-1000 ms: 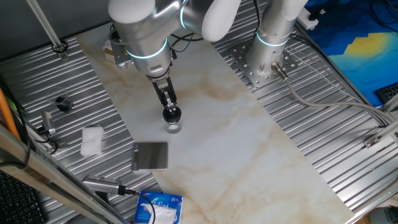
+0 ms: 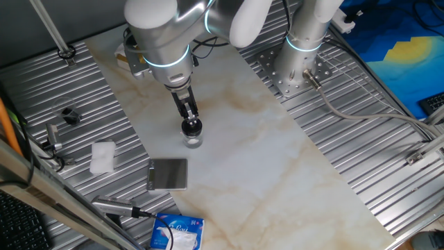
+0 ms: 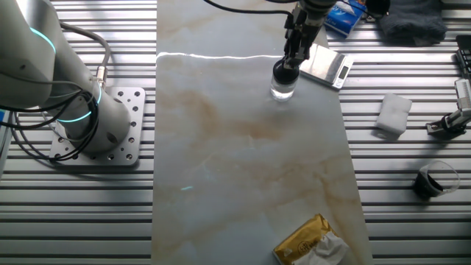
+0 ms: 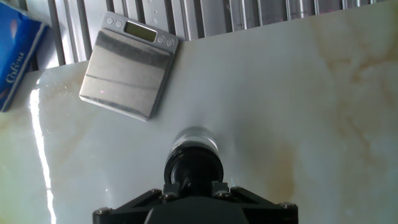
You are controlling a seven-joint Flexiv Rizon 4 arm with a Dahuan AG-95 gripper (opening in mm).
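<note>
A small clear jar (image 2: 193, 143) with a round black top (image 2: 192, 128) stands upright on the marbled board. Its clear lower part (image 3: 282, 91) seems to rest on the surface. From above, my gripper (image 2: 190, 119) reaches down to the black top. In the wrist view the gripper has its fingertips drawn in close on both sides of a narrow upper part of the black top (image 4: 194, 167), and it looks shut on it. The exact contact is hidden by the fingers and the dark colour.
A flat silver scale (image 4: 127, 68) lies close to the jar, near the board's edge. Beyond it sits a blue packet (image 2: 182, 226). A gold packet (image 3: 303, 239), a white block (image 3: 394, 113) and a clear cup (image 3: 441, 177) lie farther off. The board's middle is clear.
The arm has shifted very slightly to the right in exterior view 1 since a second ago. Jar, scale and packets look unmoved.
</note>
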